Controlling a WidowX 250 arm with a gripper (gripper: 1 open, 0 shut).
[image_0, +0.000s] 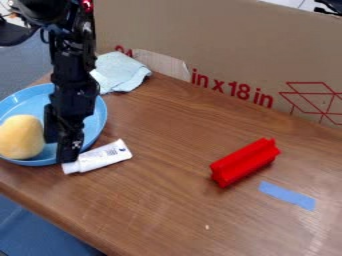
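Note:
The black gripper (64, 140) reaches down at the left over a blue plate (87, 125), its fingers low beside a yellow rounded object (22, 137) on that plate and close to a white tube (96, 159) lying at the plate's near right edge. Its fingertips are dark and overlapping in this view, so whether anything sits between them is hard to see. A ridged red block (245, 161) lies on the right of the wooden table.
A pale blue cloth (120, 73) lies behind the arm, against a cardboard box (234, 55) along the back. A blue tape strip (286, 196) is at the right. The table's middle (174, 135) is clear.

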